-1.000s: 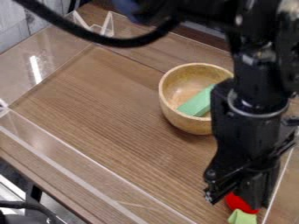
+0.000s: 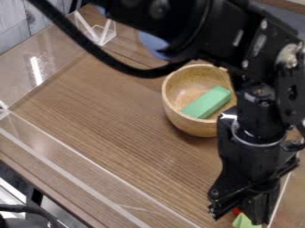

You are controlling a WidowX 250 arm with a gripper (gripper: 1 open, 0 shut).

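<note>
My black gripper (image 2: 244, 200) reaches down at the lower right, low over the table's front right, with its fingertips at a small red and pale green object (image 2: 247, 220), which they largely cover. The fingers look close together; whether anything is between them cannot be seen clearly. A wooden bowl (image 2: 179, 93) sits behind, holding a green block (image 2: 206, 102).
The wooden table (image 2: 119, 134) is clear left of the bowl. Clear strips (image 2: 84, 169) run along its front left edge. A dark cable arches across the upper left, and a blue item (image 2: 152, 40) is partly hidden at the back.
The gripper has shifted slightly left and down over the red and green object, covering more of the red part. The bowl and green block have not moved.
</note>
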